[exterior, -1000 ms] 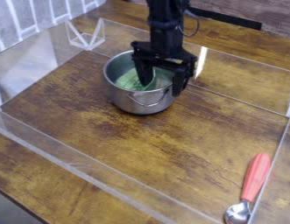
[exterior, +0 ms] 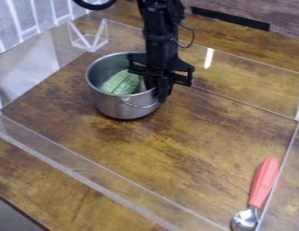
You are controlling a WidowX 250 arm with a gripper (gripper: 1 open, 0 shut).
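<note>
A steel pot (exterior: 125, 105) with a wire handle sits on the wooden table, left of centre toward the back. Inside it lies a green object (exterior: 121, 81). My black gripper (exterior: 158, 83) reaches from the top down over the pot's right side and rim; its fingertips overlap the pot, and whether they hold anything is unclear.
A red-handled spoon or scoop (exterior: 263, 184) lies at the front right. Clear plastic edges (exterior: 67, 171) border the work area. The wooden table (exterior: 188, 153) is otherwise bare in the middle and front.
My gripper has turned and moved slightly left, staying low at the pot's right side, showing more of the green object. The pot has shifted slightly.
</note>
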